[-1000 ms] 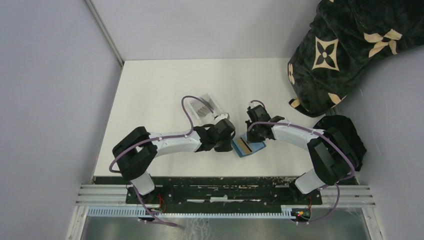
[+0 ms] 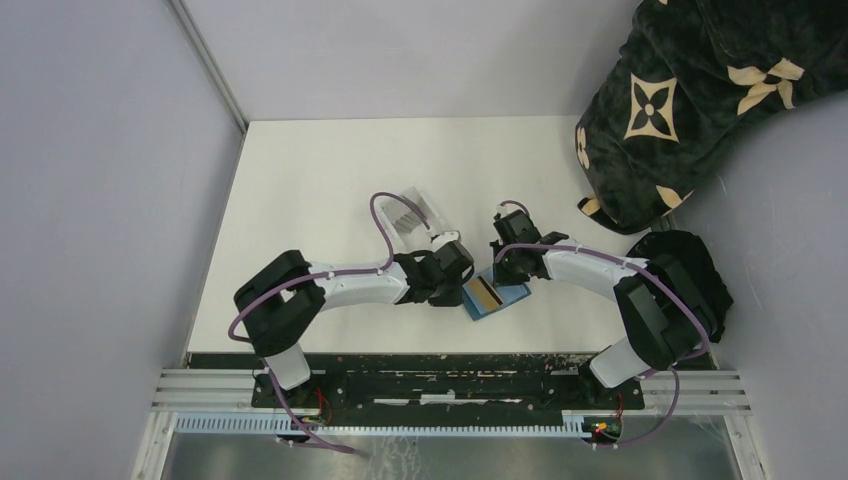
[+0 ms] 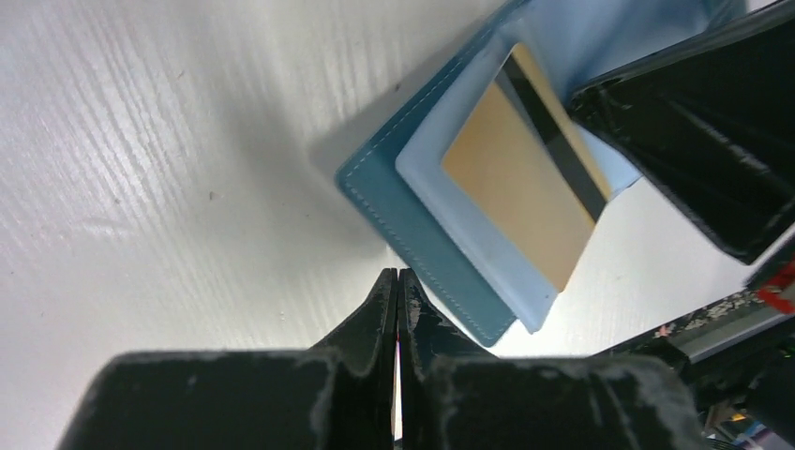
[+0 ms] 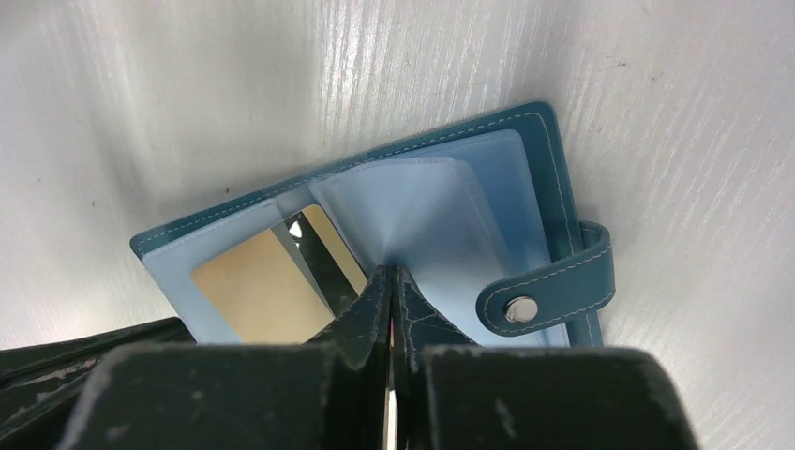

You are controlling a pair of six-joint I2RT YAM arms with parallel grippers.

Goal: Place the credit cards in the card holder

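Observation:
The blue card holder (image 2: 511, 294) lies open between my two grippers, its dark teal cover (image 4: 567, 197) under light blue sleeves (image 4: 422, 216). A gold card with a black stripe (image 3: 516, 173) lies flat at the holder's left part; whether it sits inside a sleeve or on top is unclear. My left gripper is shut, tips at the holder's left edge; no thing shows clearly between its fingers. My right gripper is shut with nothing visible between its fingers, tips over the sleeve just right of the card.
Behind the left arm stands a white tray (image 2: 425, 196) with grey slats, partly covered by that arm. The holder's snap strap (image 4: 553, 281) sticks out on its right side. A dark patterned cushion (image 2: 650, 100) fills the back right. The table's far side is otherwise clear.
My left gripper moved slightly over the last second, and is now at the holder's left side. The holder's near-left corner has shifted slightly toward the front. The right arm stays put.

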